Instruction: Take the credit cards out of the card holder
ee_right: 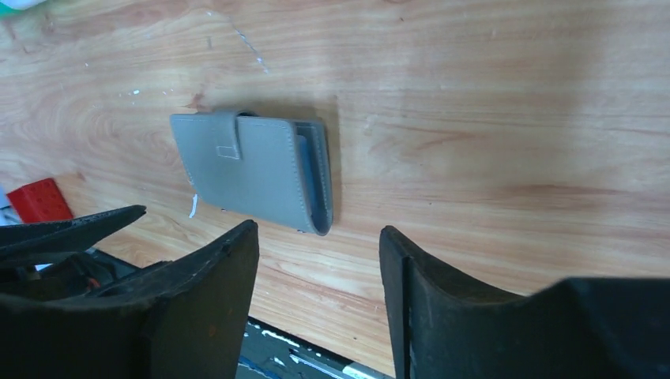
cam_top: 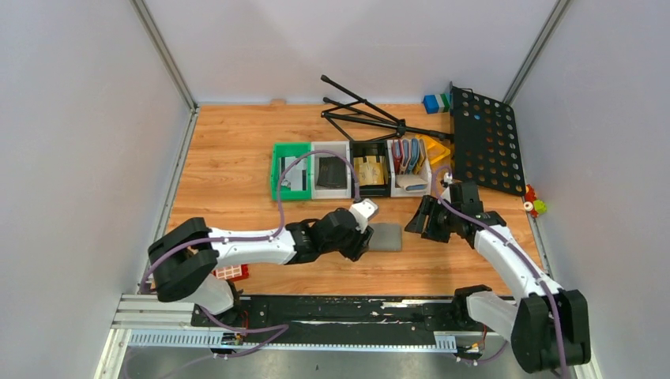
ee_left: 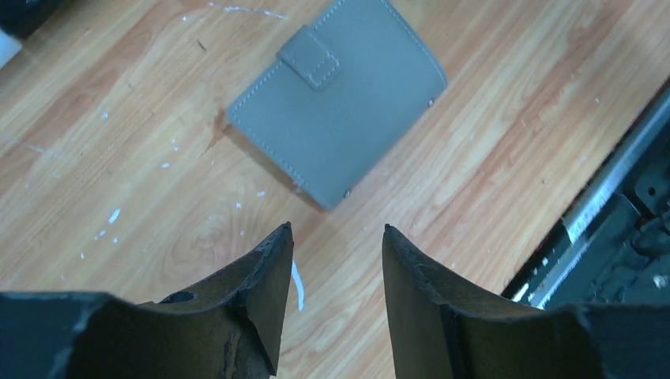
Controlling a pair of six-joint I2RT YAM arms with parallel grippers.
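A grey card holder (cam_top: 385, 238) lies flat on the wooden table, its strap folded over the top edge. In the right wrist view the card holder (ee_right: 245, 162) shows its open side, with a blue edge visible between its covers. My left gripper (cam_top: 365, 243) is at the holder's left end in the top view; in the left wrist view this gripper stands open, empty between its fingers. To the right of the holder, apart from it, is my right gripper (cam_top: 416, 227). Its fingers (ee_right: 237, 268) are parted with only bare table between them.
Behind the holder stands a row of bins: a green bin (cam_top: 275, 170), a white bin, a black bin and another white bin holding cards. A black folded stand (cam_top: 363, 118) lies farther back. The perforated black panel (cam_top: 483, 142) is at right; a red object (cam_top: 237, 273) is front left.
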